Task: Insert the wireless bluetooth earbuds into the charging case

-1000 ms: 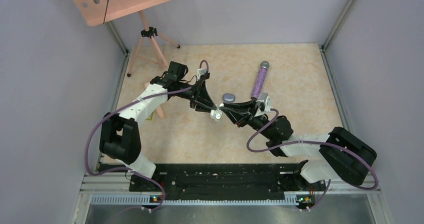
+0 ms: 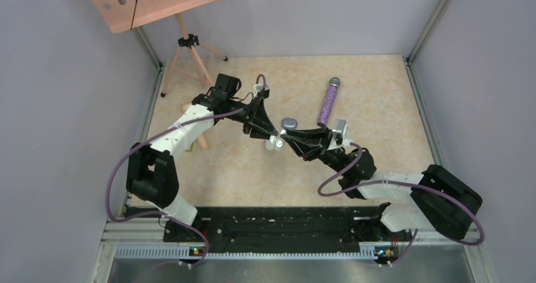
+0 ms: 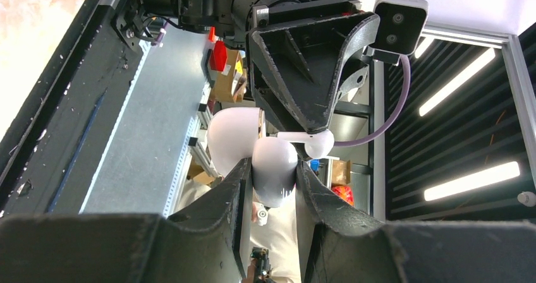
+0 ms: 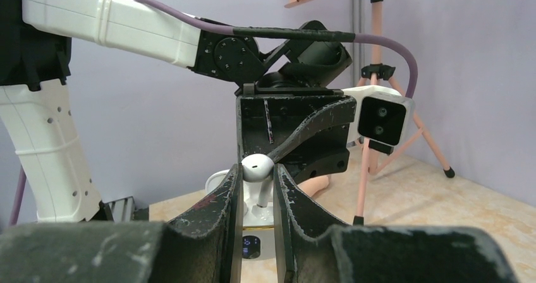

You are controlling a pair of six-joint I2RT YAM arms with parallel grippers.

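The white charging case [image 2: 279, 143] is held above the table by my left gripper [image 2: 273, 136], its fingers on either side of the body. In the left wrist view, the rounded case body [image 3: 274, 175] sits between these fingertips, beside its raised lid [image 3: 232, 139]. A white earbud [image 4: 258, 167] lies between the fingertips of my right gripper, both seeming to touch its head. Its stem points down toward the case [image 4: 262, 239], which shows a small lit display. From the left wrist view, the earbud head [image 3: 320, 144] is just beyond the case, stem toward it; how deep the stem reaches is unclear.
On the table behind the grippers lies a grey-blue oval object [image 2: 289, 123]. A purple microphone [image 2: 329, 100] rests farther back right, and a pink tripod [image 2: 193, 59] stands at back left. The table front is clear.
Both grippers, with the case and earbud between them, have shifted slightly to the right. The case now appears a little turned, with two white parts visible side by side.
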